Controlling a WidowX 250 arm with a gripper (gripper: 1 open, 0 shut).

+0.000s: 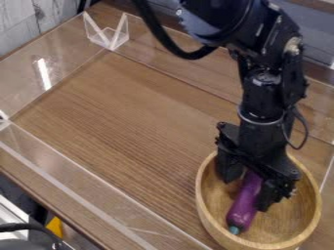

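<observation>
My black gripper [251, 174] is lowered into a tan bowl [292, 227] at the bottom right, its lower parts over a purple elongated object [240, 213] lying in the bowl. The gripper looks open, with the object beneath and between its lower parts; whether the fingers touch it is unclear. The upper end of the object is partly hidden by the gripper.
A wooden tabletop [111, 117] fills most of the view and is clear at the left and middle. A small clear plastic V-shaped piece [104, 31] stands at the back left. Dark items lie beyond the left edge.
</observation>
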